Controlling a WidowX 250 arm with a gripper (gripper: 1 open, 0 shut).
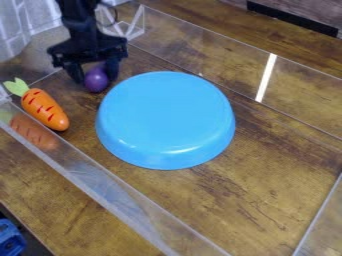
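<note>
The dark robot gripper [90, 58] is at the upper left, lowered around a small purple object [96, 82]; it is blurred, so whether its fingers touch or hold the object cannot be seen. An orange toy carrot [44, 108] with a green top lies to the left. A large light-blue round plate or lid [166, 118] rests in the middle, just right of the purple object.
Transparent walls [147, 220] edge the wooden work area at left and right. The wooden surface [234, 195] right of and below the blue disc is clear. A small blue item [7, 238] lies at the bottom-left corner, outside the wall.
</note>
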